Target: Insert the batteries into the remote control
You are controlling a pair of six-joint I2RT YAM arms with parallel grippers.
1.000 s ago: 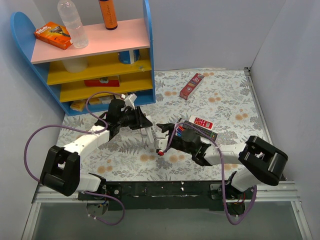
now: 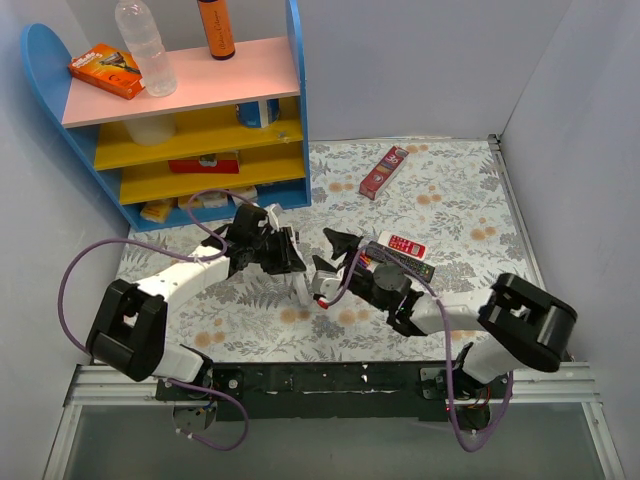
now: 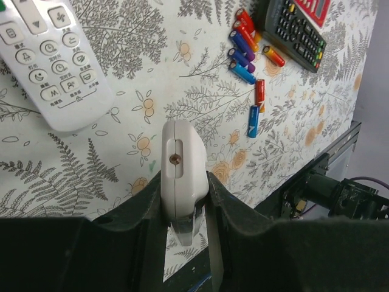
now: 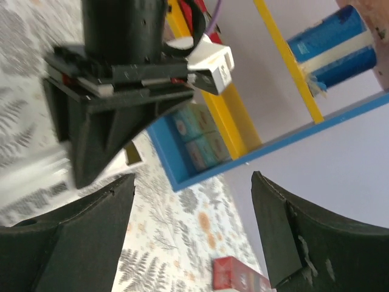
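Observation:
My left gripper is shut on a white remote (image 3: 182,146), seen end-on with a small screw hole facing the camera. In the top view, this remote (image 2: 300,285) stands steeply tilted beneath the left fingers. Close by to its right, my right gripper (image 2: 327,252) is open. The right wrist view shows its fingers (image 4: 85,237) well apart, with nothing visible between them. Loose batteries (image 3: 243,42), several in red, purple, blue and orange, lie on the patterned table. The held remote's battery compartment cannot be made out clearly.
Another white remote (image 3: 48,67) lies buttons up on the table. A black remote (image 3: 292,30) and a red-and-white calculator-like item (image 2: 402,245) lie beyond the batteries. A blue-sided shelf (image 2: 305,130) stands at back left; a red box (image 2: 383,172) lies at the back.
The left gripper has come slightly nearer the front, its remote with it. The right fingers now sit a little farther right and back.

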